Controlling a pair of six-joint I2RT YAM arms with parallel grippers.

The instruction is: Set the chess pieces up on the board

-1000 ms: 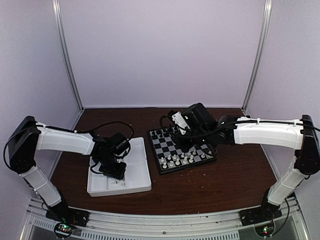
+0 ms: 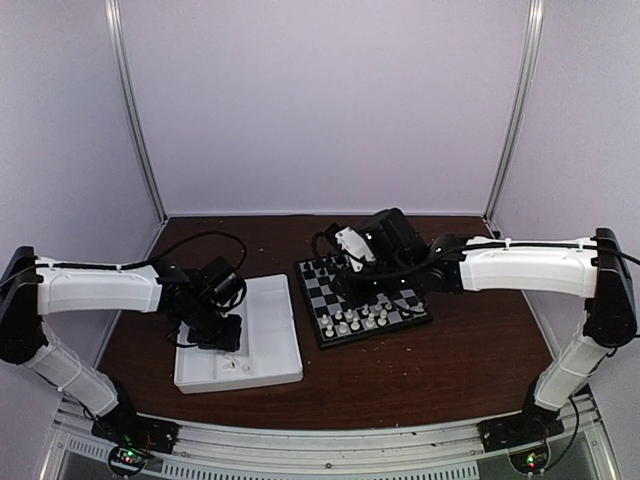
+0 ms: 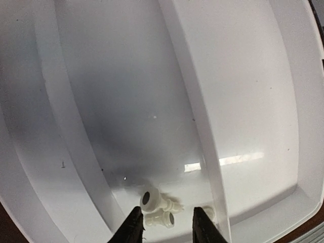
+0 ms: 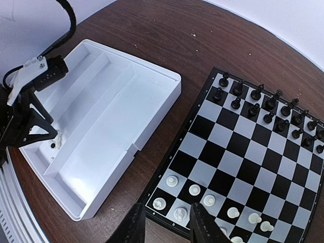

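The chessboard [image 4: 238,152] has black pieces [image 4: 253,109] lined along its far side and several white pieces [image 4: 179,213] standing on the near squares. The white tray [image 2: 285,360] lies to its left. In its narrow compartment a few white pieces [image 3: 152,201] lie on their sides. My left gripper is low over these pieces, fingers apart in the left wrist view; whether anything is between them is unclear. My right gripper hangs above the board's white side, its fingers apart with nothing clearly held.
Bare wooden table [image 2: 480,370] shows around the board and in front of it. Walls enclose the table at the back and sides.
The left arm has shifted left from its place of a second ago. The right arm is nearly still.
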